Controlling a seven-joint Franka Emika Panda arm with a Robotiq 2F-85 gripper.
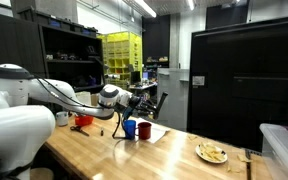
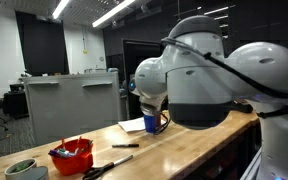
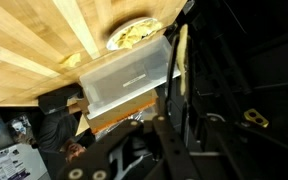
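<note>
In exterior view 1 my gripper [image 1: 142, 102] is above a blue cup [image 1: 130, 128] and a dark red mug [image 1: 144, 131], which stand side by side on the table. It is shut on a long dark utensil [image 1: 162, 102], which sticks out at a slant to the right, clear of the table. From the wrist, the held utensil [image 3: 181, 70] points up the picture with a tan strip along it; its exact kind cannot be told. The arm hides the gripper in exterior view 2, where the blue cup [image 2: 151, 125] shows below.
A plate of yellow food [image 1: 211, 153] lies at the right of the wooden table. Beyond it stands a clear plastic bin [image 1: 283, 150]. A red container with utensils [image 2: 72, 156], scissors [image 2: 106, 169] and a dark tool [image 2: 125, 145] occupy the other end.
</note>
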